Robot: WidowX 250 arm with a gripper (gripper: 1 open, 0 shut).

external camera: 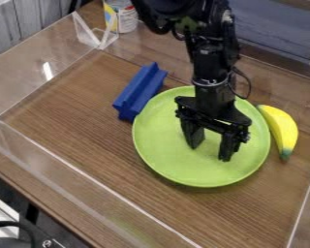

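Observation:
My black gripper [212, 138] hangs low over the middle of a green plate [170, 163], its two fingers spread open. I see no object between them, though the gripper body covers part of the plate behind it. A yellow banana [281, 131] lies to the right of the plate. A blue block [139, 92] lies to the plate's upper left.
The wooden table [67, 126] is mostly clear on the left and at the front. A can [120, 17] stands at the back left. Clear panels edge the left side, and a wall runs along the back.

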